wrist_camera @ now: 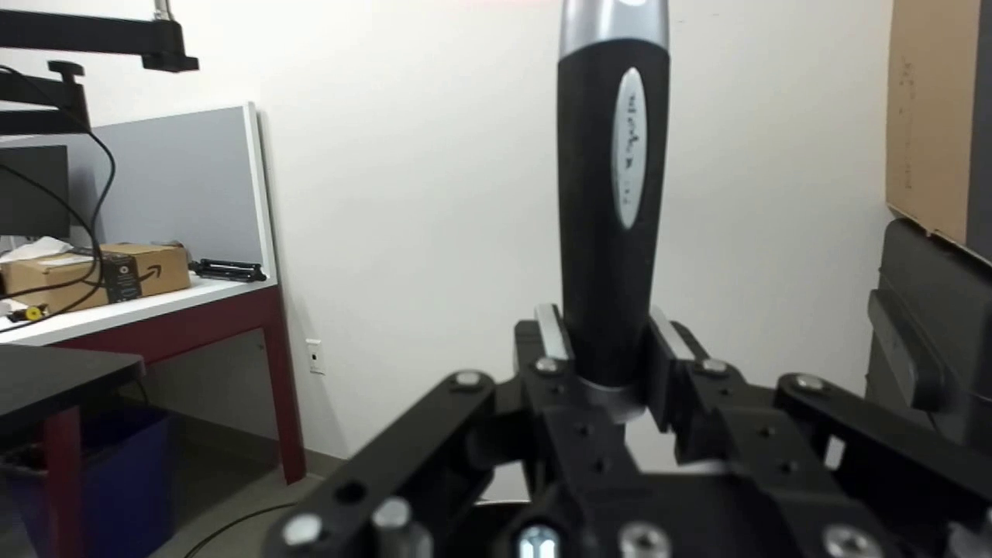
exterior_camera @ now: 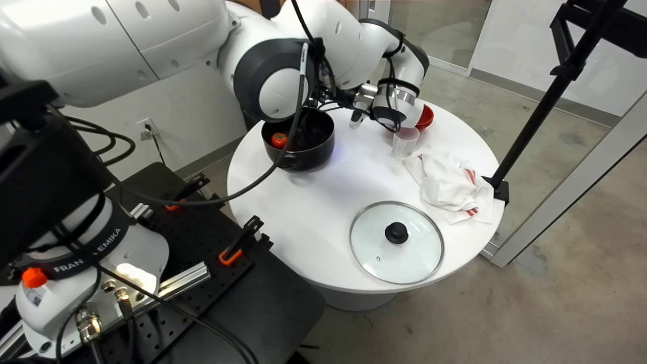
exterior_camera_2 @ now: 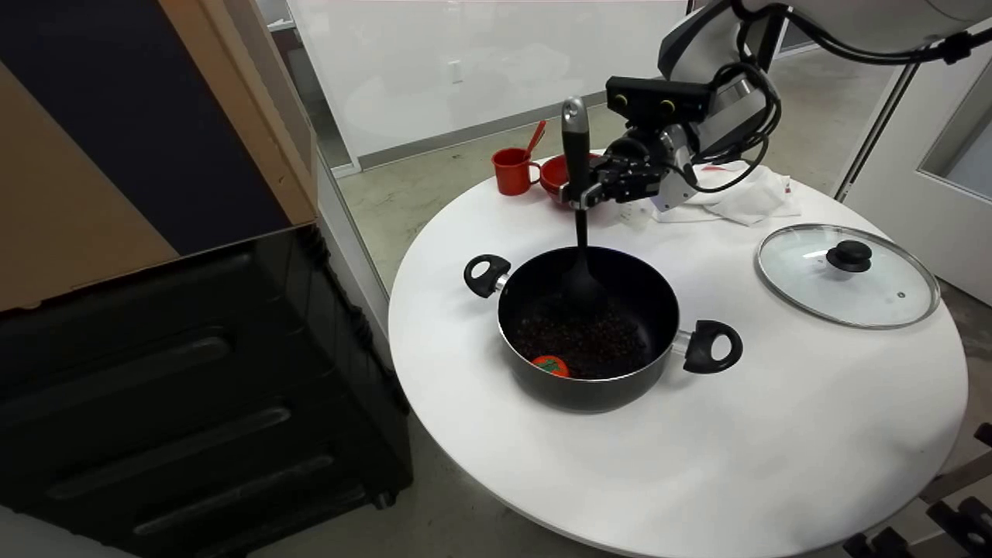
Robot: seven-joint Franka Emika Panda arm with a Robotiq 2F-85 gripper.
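Note:
My gripper is shut on the black handle of a ladle-like utensil [wrist_camera: 611, 177], which stands upright between the fingers with its grey end on top. In exterior view 2 the utensil [exterior_camera_2: 580, 163] reaches down into a black two-handled pot [exterior_camera_2: 595, 386], its lower end inside against dark contents. A red tomato-like item [exterior_camera_2: 550, 366] lies at the pot's near side. Above the pot's far rim is my gripper [exterior_camera_2: 586, 197]. Exterior view 1 mostly hides the gripper behind the arm, though the pot [exterior_camera: 303, 158] and red item [exterior_camera: 279, 140] show there.
A glass lid [exterior_camera: 397, 242] with a black knob lies flat on the white table. Toward the back are a red cup [exterior_camera_2: 512, 172], a red bowl [exterior_camera_2: 555, 175], a clear cup [exterior_camera: 405, 142] and a crumpled white cloth [exterior_camera: 452, 182]. Bare table surrounds the pot's near side.

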